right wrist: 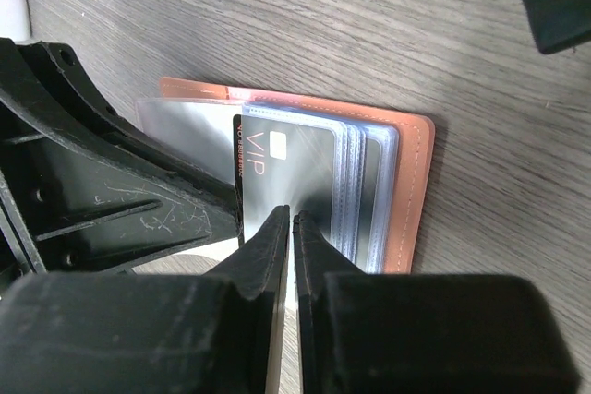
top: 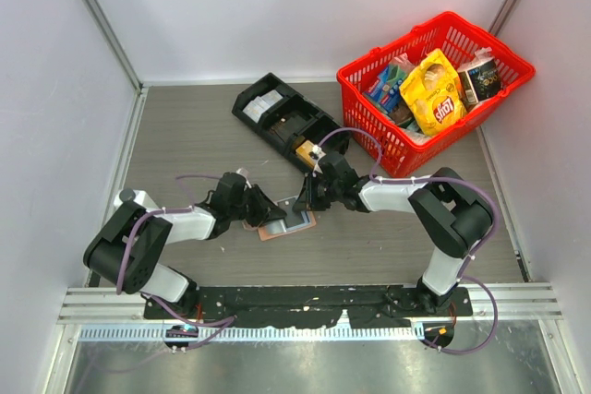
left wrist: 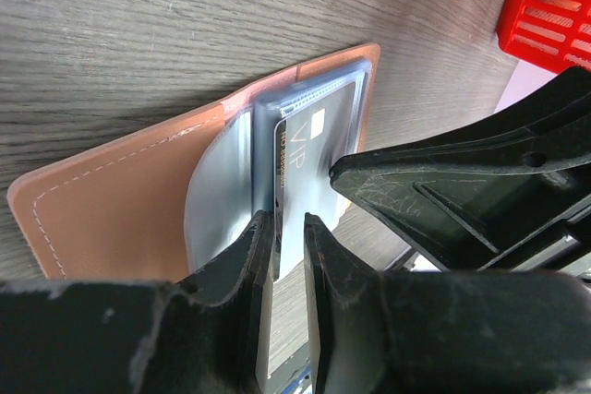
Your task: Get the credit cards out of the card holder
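An open tan card holder (top: 277, 234) lies flat on the table between my two grippers, its clear sleeves fanned out. A grey card marked VIP sits in the top sleeve, its dark-edged side sticking out slightly in the right wrist view (right wrist: 263, 159). My left gripper is part open at that exposed edge, a narrow gap between its fingers; whether they touch the card cannot be told. My right gripper is shut at the near side of the sleeves (right wrist: 343, 182), apparently pinching the clear plastic; its grip is largely hidden by the fingers.
A black divided tray (top: 288, 122) with small items stands behind the holder. The red basket (top: 392, 149) filled with snack packs is at the back right. Bare table lies in front of the holder and to its right.
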